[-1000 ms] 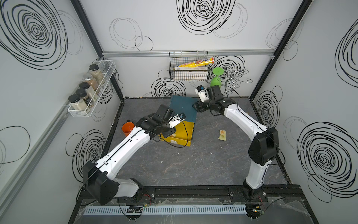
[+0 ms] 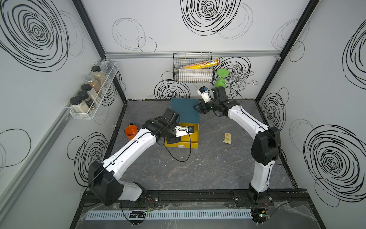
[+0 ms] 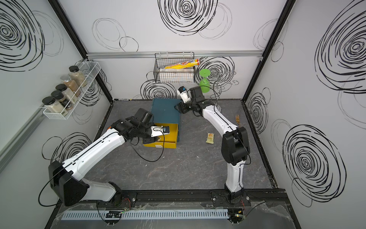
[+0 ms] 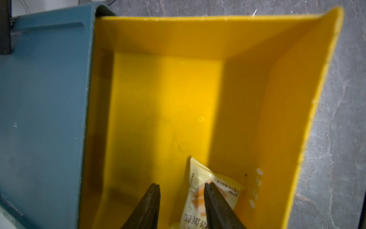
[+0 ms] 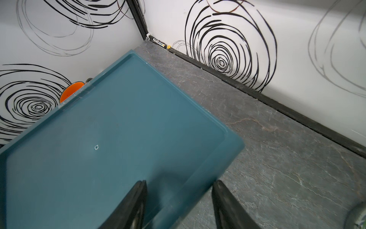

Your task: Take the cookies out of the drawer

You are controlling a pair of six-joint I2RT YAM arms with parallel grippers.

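Note:
The yellow drawer (image 4: 164, 95) is pulled out of its blue housing (image 5: 114, 126). A pale yellow cookie packet (image 4: 200, 194) lies inside, by the drawer's front wall, partly hidden by a finger. My left gripper is over the drawer, its fingers part open and apart; one fingertip overlaps the packet in the left wrist view, and contact cannot be judged. My right gripper is shut on the raised rim of the blue housing, near its back right corner. Another cookie packet (image 2: 227, 138) lies on the table, right of the drawer.
An orange mug (image 2: 130, 131) stands left of the drawer, close to the left arm. A wire basket (image 2: 193, 68) hangs on the back wall, and a rack with jars (image 2: 95, 89) on the left. A fork (image 3: 237, 119) lies at the right. The front table is clear.
The drawer and housing have turned slightly, the housing's back end shifting left along with my right gripper. My left gripper has moved a little right and toward the front over the drawer.

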